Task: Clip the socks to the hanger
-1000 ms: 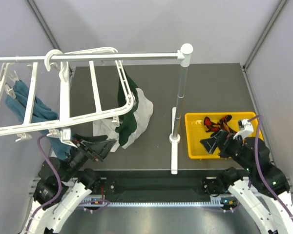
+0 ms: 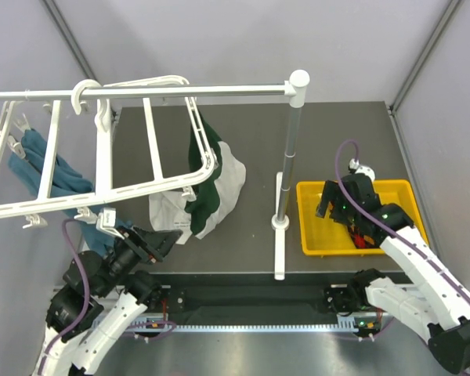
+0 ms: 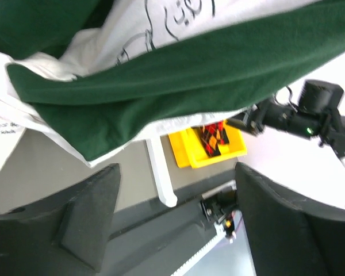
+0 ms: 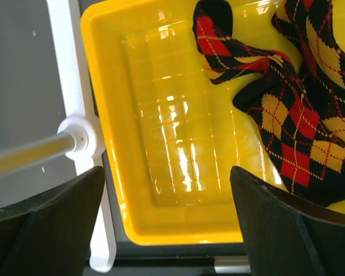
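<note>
A pair of red, black and yellow plaid socks (image 4: 293,115) lies in the yellow bin (image 4: 161,236); in the top view the right arm mostly covers them. Over the bin is my right gripper, its fingers apart and nothing between them. The white hanger (image 2: 113,192) hangs from a rail at the left. Blue socks (image 2: 66,176) hang from its left side, and a green-and-white cloth (image 2: 227,188) from its right side. My left gripper, open and empty, is below the hanger's front edge, near the green-and-white cloth.
A vertical pole (image 2: 288,157) with a white foot (image 2: 280,258) stands between the hanger and the bin. Several clips line the hanger's frame, such as a front clip (image 2: 86,215). Grey table surface (image 2: 337,133) is bare behind the bin.
My right arm has reached farther back over the bin, covering the plaid socks in the top view. The left gripper has shifted only slightly. The hanging socks stay where they were.
</note>
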